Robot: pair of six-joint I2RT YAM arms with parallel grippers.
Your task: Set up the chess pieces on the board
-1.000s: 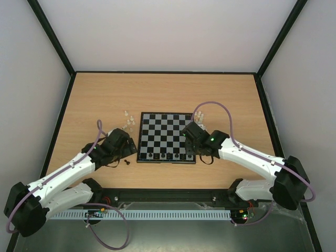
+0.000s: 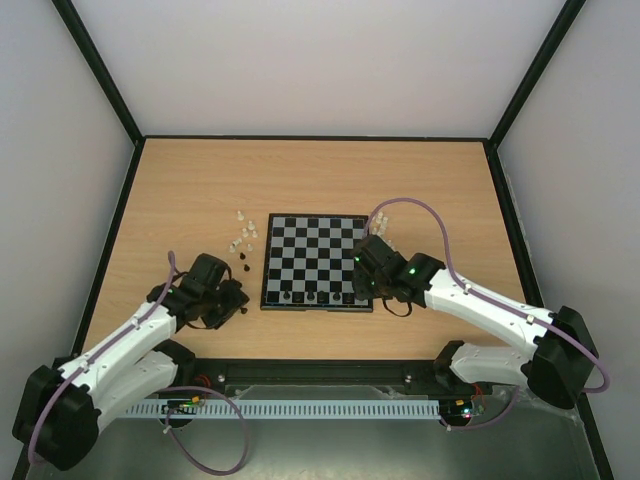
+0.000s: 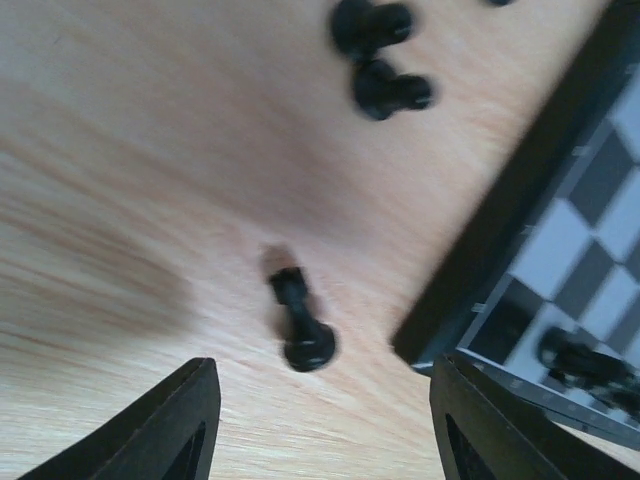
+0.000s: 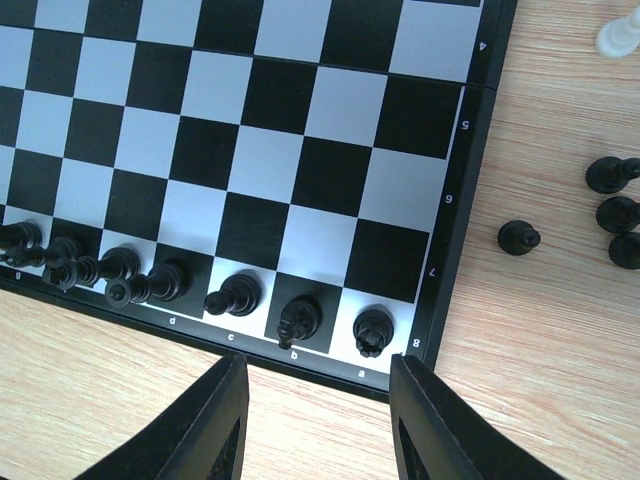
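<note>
The checkered board (image 2: 318, 250) lies mid-table. Along its near row stand several black pieces; in the right wrist view one black piece (image 4: 373, 328) occupies the corner square and a neighbour (image 4: 298, 320) stands beside it. My right gripper is open just off the board's near edge, nothing between its fingers. On the wood left of the board a black piece (image 3: 305, 335) lies on its side. My left gripper hangs over it, fingers open and apart on either side, not touching it as far as shows.
Two black pieces (image 3: 380, 65) stand close together farther from the left gripper. Right of the board are a lone black piece (image 4: 518, 237), several grouped ones (image 4: 625, 250) and a white piece (image 4: 620, 35). More white pieces (image 2: 240, 240) are at the board's left. The far table is clear.
My left gripper has shifted left and toward the near side, uncovering black pieces left of the board and covering the lying one from above. The right arm has shifted only slightly.
</note>
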